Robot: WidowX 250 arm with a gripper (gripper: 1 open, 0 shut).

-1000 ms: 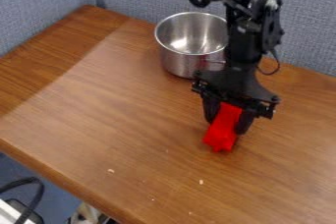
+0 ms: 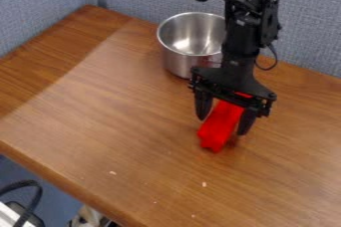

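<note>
A red block point(image 2: 218, 127) is held in the black gripper point(image 2: 224, 108), which is shut on it at the right of centre in the camera view. The block slants, its lower end pointing toward the front left, on or just above the wooden table; I cannot tell which.
A steel bowl point(image 2: 181, 44) stands behind the gripper, near the back wall. The left and front of the table point(image 2: 94, 121) are clear. Black cables lie off the table's near left edge.
The gripper and red block have shifted slightly left and up in the view over the last second. The bowl has not moved.
</note>
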